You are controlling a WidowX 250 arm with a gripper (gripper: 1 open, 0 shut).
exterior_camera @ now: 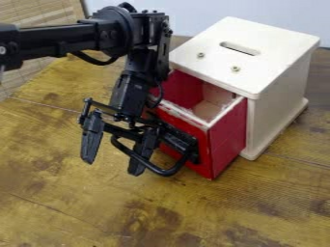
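Observation:
A black robot arm reaches in from the left, its gripper (116,147) low over the wooden table (77,203), fingers apart with nothing visible between them. A cream wooden box (264,68) with a slot and two screws on its flat top stands at the right. Its red drawer (222,145) is pulled out toward the lower left, pale inside. The gripper's black housing and curved tube lie in front of the drawer's face, hiding part of it; whether they touch it is unclear.
The table's front and left are clear. A woven mat lies at the far upper left, and a white wall runs behind the box.

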